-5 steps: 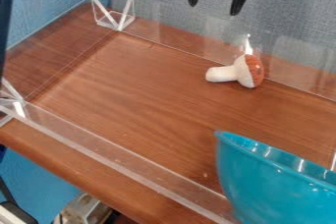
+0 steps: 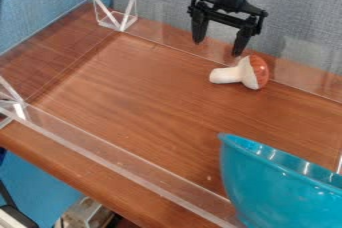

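My black gripper (image 2: 218, 34) hangs at the top centre against the grey back wall, open, with nothing between its fingers. Below and to the right of it, a toy mushroom (image 2: 255, 70) with a red cap and white stem lies on its side on the wooden table (image 2: 127, 102). A large teal bowl (image 2: 274, 182) fills the lower right corner.
Clear plastic low walls (image 2: 120, 167) border the table, with white angular corner brackets (image 2: 115, 17) at the back left and left front. The middle and left of the table are clear.
My gripper has come down from the top edge and now hangs lower, nearer the mushroom. The mushroom and bowl have not moved.
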